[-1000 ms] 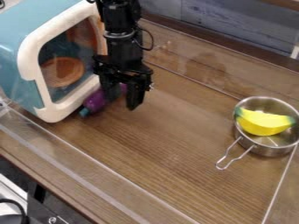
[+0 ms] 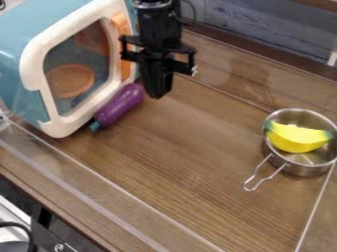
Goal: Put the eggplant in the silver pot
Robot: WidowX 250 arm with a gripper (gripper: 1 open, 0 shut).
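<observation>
The purple eggplant (image 2: 118, 106) lies on the wooden table at the left, right against the front frame of the toy oven. Its darker bluish end points towards the near side. Higher in the picture and to the right, my black gripper (image 2: 157, 83) hangs apart from the eggplant. Its fingers are shut. Over at the right edge stands the silver pot (image 2: 306, 168), with a yellow banana-like item (image 2: 298, 137) in it.
A teal and white toy oven (image 2: 53, 120) fills the upper left, with a round orange-brown item (image 2: 71, 80) inside. The pot's wire handle (image 2: 261, 177) sticks out towards the front. The table's middle is bare. A grey wall (image 2: 279, 34) runs along the back.
My gripper's fingers closed without getting hold of the purple eggplant, and they are now shut with nothing between them. My gripper has moved up and to the right, off the eggplant it was partly covering. The eggplant now shows almost whole in about the same spot. The pot has stayed put.
</observation>
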